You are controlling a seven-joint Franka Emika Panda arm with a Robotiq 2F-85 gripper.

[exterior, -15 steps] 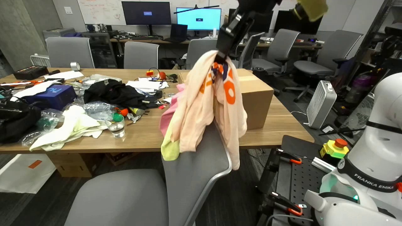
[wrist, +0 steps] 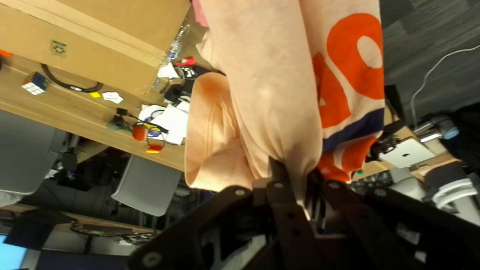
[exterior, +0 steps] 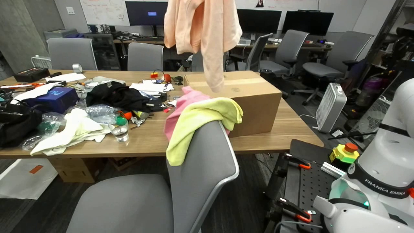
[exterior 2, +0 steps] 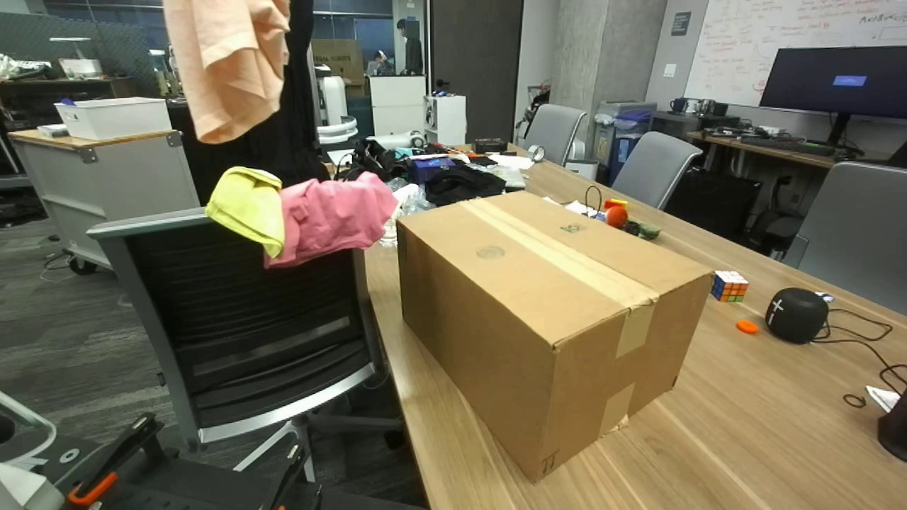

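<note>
A peach cloth [exterior: 205, 29] with orange and navy print hangs in the air above the chair, clear of its backrest. In the wrist view my gripper is shut on this peach cloth [wrist: 270, 81], which is bunched between the fingers and spreads out beyond them. The second exterior view shows only the lower part of the peach cloth [exterior 2: 229, 68] at the top; the gripper itself is out of both exterior views. Draped over the top of the grey chair [exterior: 201, 167] are a yellow-green cloth [exterior: 198, 120] and a pink cloth [exterior: 186, 105], side by side.
A large cardboard box [exterior 2: 510, 297] stands on the table right beside the chair. Clutter covers the table's left part, with a drinking glass [exterior: 120, 132] near the front edge. A black cart [exterior: 306, 186] with clamps is at the right.
The peach cloth has risen from over the chair's backrest, lifted by my gripper. The yellow-green and pink cloths are uncovered and remain on the chair; my gripper has left the top of exterior view 1.
</note>
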